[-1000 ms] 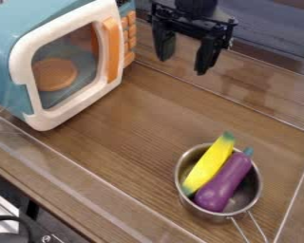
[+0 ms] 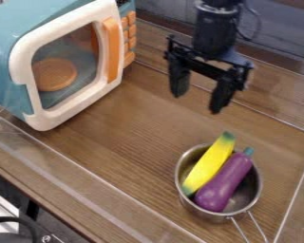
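My black gripper (image 2: 200, 92) hangs open over the upper middle of the table, with nothing between its fingers. Below it, at the lower right, a metal pot (image 2: 189, 199) with a wire handle holds a yellow banana (image 2: 204, 166) and a purple eggplant (image 2: 223, 187), lying side by side. On the left stands a toy microwave (image 2: 20, 30) in light blue and white, its door seemingly shut, with an orange disc (image 2: 53, 73) visible behind the window.
The wooden table (image 2: 110, 157) is clear in the middle, between the microwave and the pot. A grey wall rises behind it. Cables and white objects sit at the lower left edge.
My gripper has come down in the view, towards the pot, and slightly right over the last second. The pot, its contents and the microwave are unmoved.
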